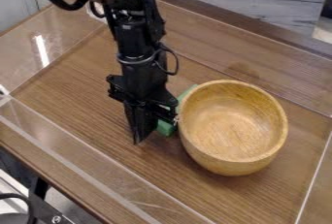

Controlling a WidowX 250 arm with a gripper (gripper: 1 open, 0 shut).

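Note:
My black gripper (pixel 146 123) hangs low over the wooden table, its fingers pointing down just left of a yellow bowl (pixel 234 121). A small green object (pixel 169 126) lies between the gripper and the bowl, partly hidden by both. The fingers look close together; whether anything is between them is hard to see.
The wooden table (pixel 78 92) is clear just left of the gripper, and at the back left stands a see-through plastic holder, mostly hidden behind the arm. A pale plank wall (pixel 259 0) stands behind it. A dark cable runs at the lower left edge.

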